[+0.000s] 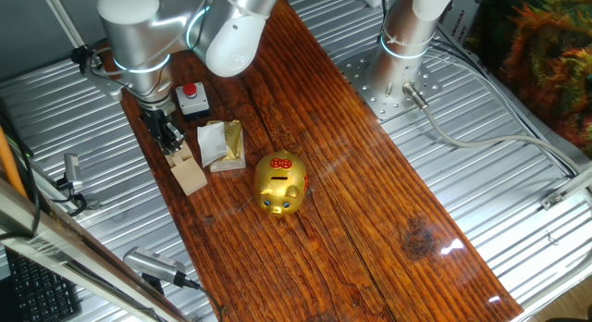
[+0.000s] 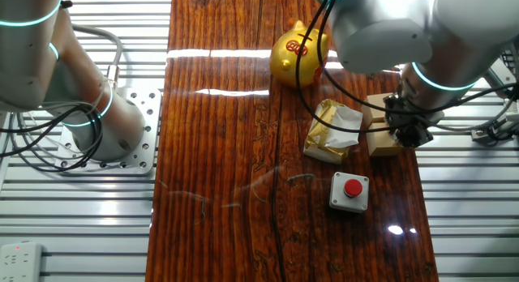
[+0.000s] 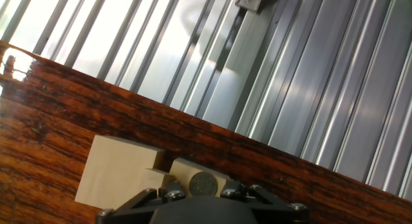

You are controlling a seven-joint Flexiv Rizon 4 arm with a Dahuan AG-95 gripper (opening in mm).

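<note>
A pale wooden block (image 3: 122, 169) with a stepped, notched shape lies near the table's edge; in exterior view 1 the same block (image 1: 190, 175) is partly under the arm. Against its smaller section a round, dark grey coin (image 3: 203, 184) shows in the wrist view, face towards the camera. My gripper is right over that section, its fingertips apart on either side of the coin, with a gap visible around it. A gold piggy bank (image 1: 280, 184) with a dark slot on its back stands farther in on the table.
Beside the block lies a gold-and-white tissue pack (image 1: 222, 144). A red-topped button box (image 1: 192, 100) is close to the arm. The wooden table (image 1: 370, 229) is clear beyond the piggy bank. Cables (image 2: 312, 39) hang across exterior view 2.
</note>
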